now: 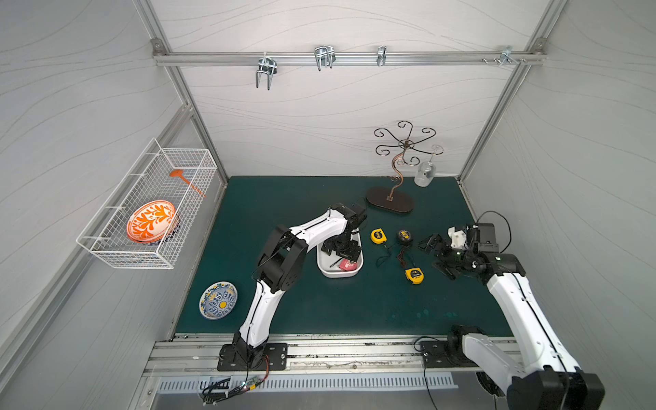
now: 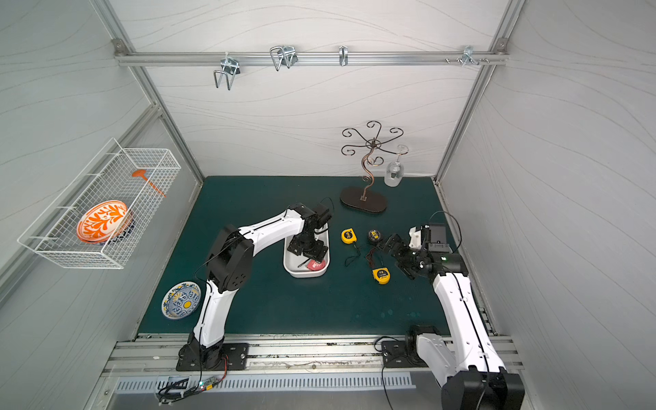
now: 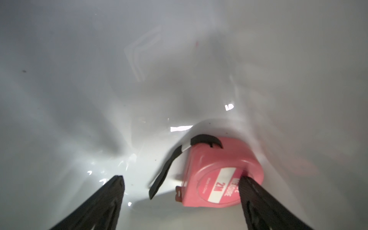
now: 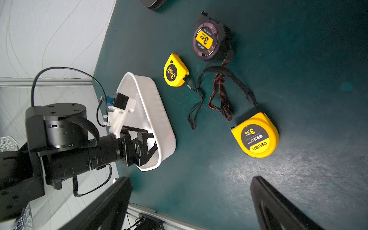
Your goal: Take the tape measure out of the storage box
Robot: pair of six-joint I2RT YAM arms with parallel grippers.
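Note:
Inside the white storage box point(image 4: 163, 122) lies a pink tape measure point(image 3: 220, 172) with a short black strap. My left gripper reaches down into the box and stands open. In the left wrist view its right finger point(image 3: 264, 209) overlaps the edge of the tape measure; whether it touches cannot be told. The left finger point(image 3: 103, 203) is well apart from it, past the strap, over bare box floor. Off to the right of the box, above the table, my right gripper is open with nothing between its fingers.
Two yellow tape measures point(image 4: 176, 71) and a black tape measure point(image 4: 207, 40) lie with their straps right of the box. A metal stand point(image 1: 390, 198) with a hanging glass point(image 1: 425, 173) is at the back. A patterned plate point(image 1: 218, 300) sits front left.

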